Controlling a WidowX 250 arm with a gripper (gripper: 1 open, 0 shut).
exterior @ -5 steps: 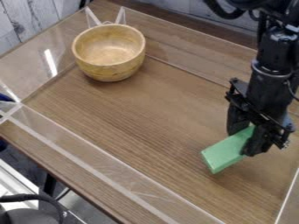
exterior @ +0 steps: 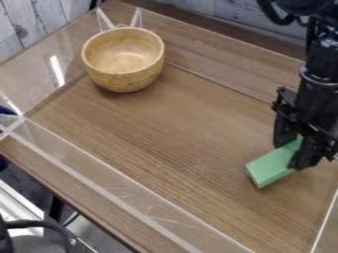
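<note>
My black gripper [exterior: 294, 141] is at the right side of the table, shut on a green block [exterior: 272, 168] held tilted at or just above the wooden surface. The arm comes down from the top right and hides part of the block's upper end.
A wooden bowl [exterior: 123, 58] sits at the upper left of the table [exterior: 158, 148], with a pale object partly hidden behind it. The middle of the table is clear. A dark curved part shows at the bottom left edge.
The gripper and green block have shifted right across the last second. The bowl has not moved.
</note>
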